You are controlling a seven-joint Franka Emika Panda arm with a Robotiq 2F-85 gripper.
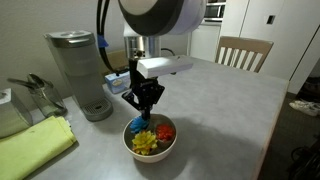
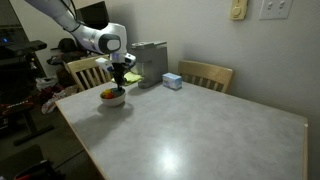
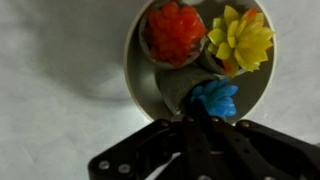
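Note:
A white bowl (image 1: 150,157) on the table holds small potted flowers: a blue flower (image 1: 137,124), a yellow flower (image 1: 145,142) and a red flower (image 1: 165,131). Pointing down into the bowl, my gripper (image 1: 146,115) is shut on the blue flower at the bowl's rear side. From the wrist, the blue flower (image 3: 215,98) shows right at the fingertips, its grey pot (image 3: 180,86) tilted inside the bowl (image 3: 141,84). The red flower (image 3: 173,32) and yellow flower (image 3: 240,42) sit apart from my fingers. Exactly where the fingers touch is dark and partly hidden.
A yellow-green cloth (image 1: 35,146) lies left of the bowl. Behind stand a grey coffee maker (image 1: 82,70) and a blue-and-white box (image 1: 120,82). The table (image 2: 200,125) is bare over a wide area on the other side.

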